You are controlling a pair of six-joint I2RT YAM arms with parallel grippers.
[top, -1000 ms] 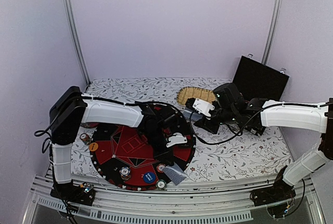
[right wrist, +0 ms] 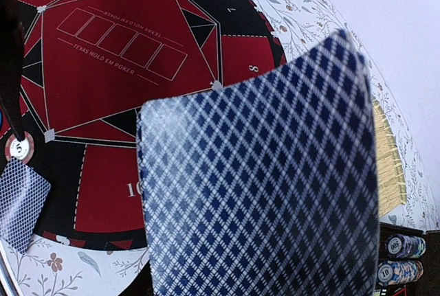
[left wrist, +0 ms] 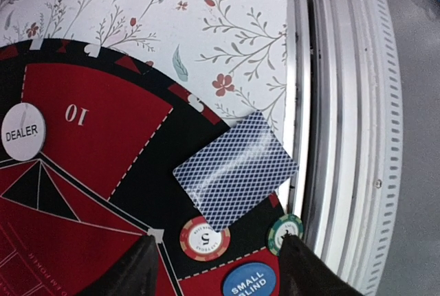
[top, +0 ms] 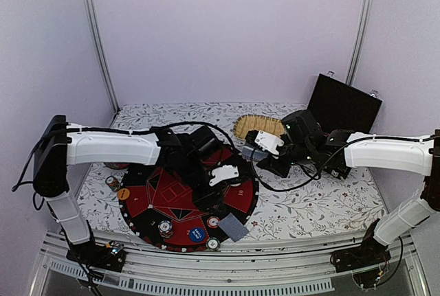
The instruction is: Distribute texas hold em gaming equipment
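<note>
Blue-backed playing cards (left wrist: 236, 171) lie flat at the rim of the round red and black poker mat (left wrist: 96, 128), overlapping a white-and-red 5 chip (left wrist: 194, 244). Above them is my left gripper, its fingers apart and empty. My right gripper (top: 256, 150) is shut on a bowed stack of blue-backed cards (right wrist: 261, 179), raised beyond the mat's right side; in the right wrist view the stack hides the fingers. The dealer button (left wrist: 23, 132), the blue small blind button (left wrist: 249, 281) and a green chip (left wrist: 285, 233) rest on the mat.
A woven tray (top: 256, 123) stands at the back. The black case (top: 344, 107) is open at the right, with chip stacks (right wrist: 402, 271) inside. Flowered tabletop (top: 323, 207) lies clear at front right; a metal rail (top: 206, 258) borders the front.
My left gripper has drawn back leftward from the cards at the mat's front edge, which now lie free and flat. The right arm looks unmoved.
</note>
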